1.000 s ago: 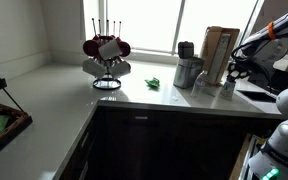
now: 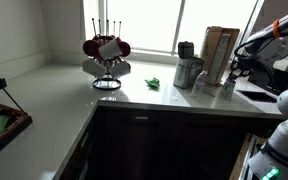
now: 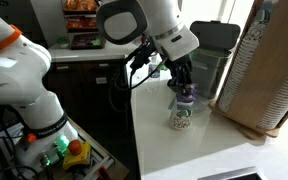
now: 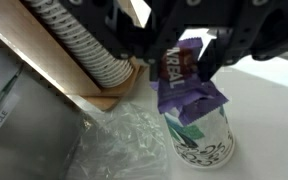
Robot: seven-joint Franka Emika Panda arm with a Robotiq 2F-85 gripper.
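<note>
A purple wrapped bar (image 4: pixel 189 85) with white lettering stands between the fingers of my gripper; whether they press on it is hard to tell. Its lower end is over the mouth of a white cup (image 4: pixel 206 142) with a green leaf pattern, and how far it reaches inside is unclear. In exterior view 2 the gripper (image 3: pixel 187 88) is directly above the patterned cup (image 3: pixel 180 119), with the purple bar (image 3: pixel 186 101) between them. From exterior view 1 the gripper (image 2: pixel 236 70) shows small at the far right, over the cup (image 2: pixel 228 88).
A clear plastic bag (image 4: pixel 119 145) lies beside the cup. Close by are a grey bin (image 3: pixel 213 62) and a tall wooden holder (image 3: pixel 254 75) stacked with paper cups. The white counter (image 3: pixel 164 152) is bare in front of the cup.
The gripper has risen slightly above the cup at the far right. Everything else looks unmoved.
</note>
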